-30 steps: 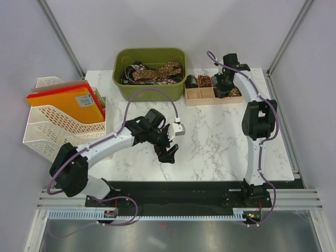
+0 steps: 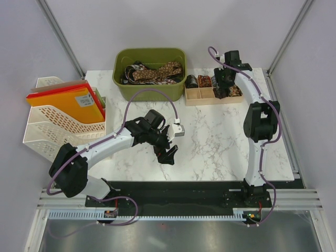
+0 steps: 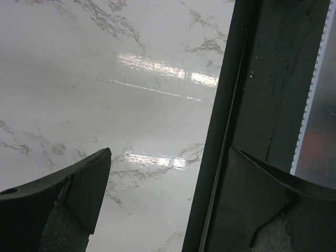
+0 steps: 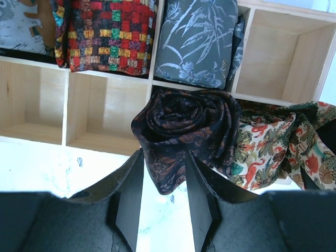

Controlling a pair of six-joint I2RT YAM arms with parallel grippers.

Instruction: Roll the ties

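A dark floral tie (image 4: 181, 115), loosely coiled with a tail hanging over the front edge, sits in a front compartment of the wooden divided box (image 4: 66, 105) in the right wrist view. Just short of it, my right gripper has its fingertips apart; the tail shows in the gap, apparently ungripped. To its right, a cream floral tie (image 4: 262, 149) spills loosely over the box edge. Behind are folded or rolled ties: red plaid (image 4: 110, 34), blue-grey leaf-patterned (image 4: 197, 44) and grey (image 4: 26, 26). My left gripper (image 2: 167, 157) stands open and empty above the marble table (image 3: 105, 105).
Two front-left compartments (image 4: 107, 107) and the back-right compartment (image 4: 283, 52) are empty. A green bin (image 2: 123, 58) holding several ties stands at the back. On the left is a white basket (image 2: 44, 134) with orange and red folders (image 2: 76, 105). Mid-table is clear.
My right arm has shifted slightly toward the back and up at the box. The left arm, bin and basket have not moved.
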